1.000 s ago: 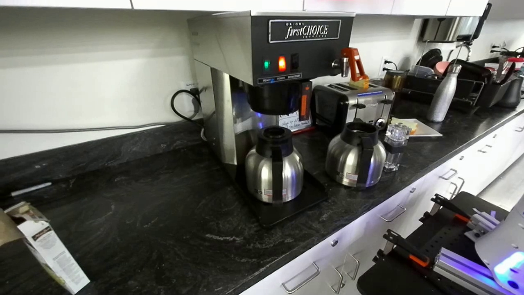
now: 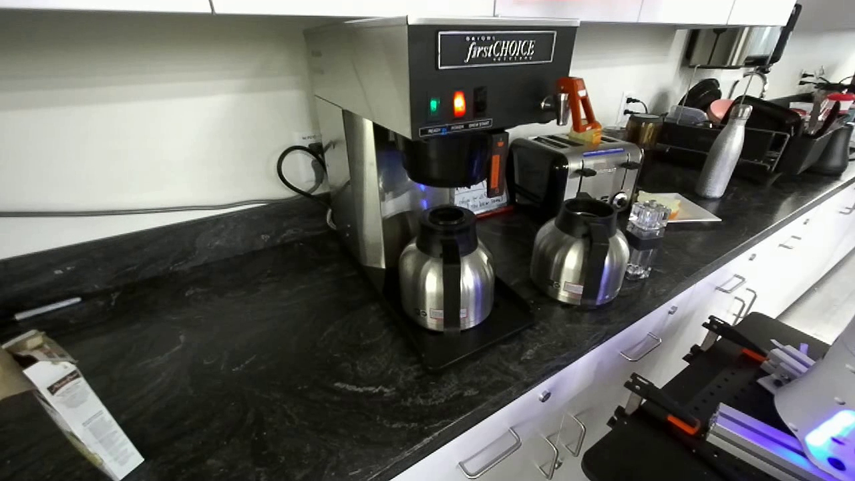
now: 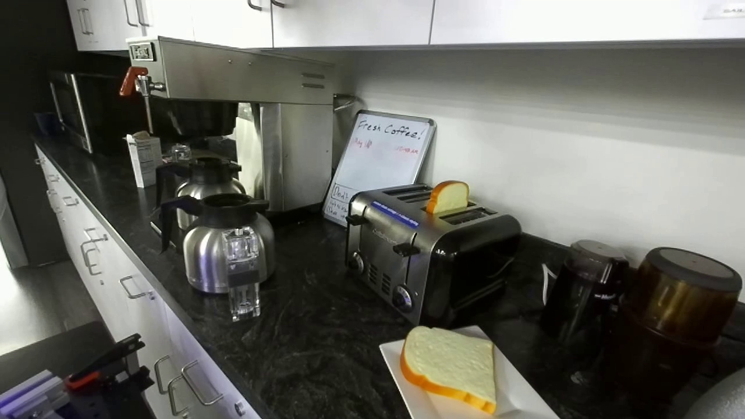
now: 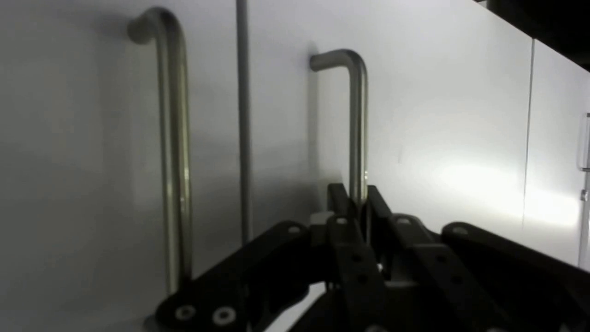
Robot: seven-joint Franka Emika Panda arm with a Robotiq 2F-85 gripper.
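Observation:
In the wrist view my gripper is shut on a vertical steel bar handle (image 4: 357, 121), one finger on each side of the bar. The handle is fixed to a white cabinet door (image 4: 442, 110); its lower part is hidden behind my fingers. To the left, past a dark seam, a second bar handle (image 4: 178, 144) stands on the neighbouring door (image 4: 61, 166), apart from my fingers. Neither exterior view shows the gripper itself.
Above the cabinets, the dark counter (image 2: 240, 361) carries a coffee machine (image 2: 361, 64), two steel carafes (image 2: 469, 284) and a toaster (image 3: 419, 244). Bread (image 3: 450, 363) lies on a white plate (image 3: 524, 398). A black cart (image 2: 641, 449) stands before the drawers.
Beyond a very slight shift of the picture, exterior view 1 looks the same as a second ago.

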